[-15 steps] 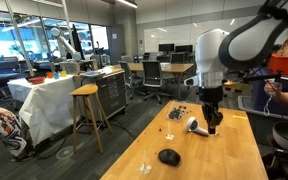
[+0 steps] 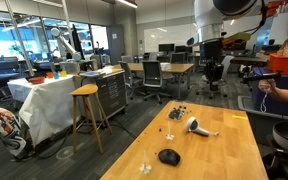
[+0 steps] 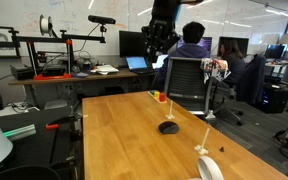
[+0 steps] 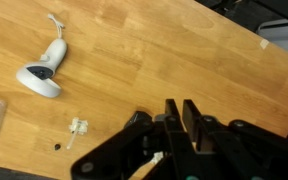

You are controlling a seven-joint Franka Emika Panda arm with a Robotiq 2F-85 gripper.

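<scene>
My gripper hangs well above the wooden table, its dark fingers a narrow gap apart with nothing seen between them. On the table lies a white handheld device (image 4: 40, 72) with a round head and a short strap; exterior view 1 has the same device (image 2: 199, 127) below the arm. A black rounded object (image 2: 169, 157) rests nearer the front, and in exterior view 2 this black object (image 3: 168, 127) sits mid-table. In the wrist view the fingers partly hide what may be that object.
A clear package with dark contents (image 2: 172, 116) lies toward the table's left side. A small white piece (image 4: 78, 127) stands between package and gripper. The table's right part is bare wood (image 2: 229, 150). A person sits behind the table in exterior view 2.
The arm has risen from low over the table beside the white device to high above it. The white device and black object have stayed in place.
</scene>
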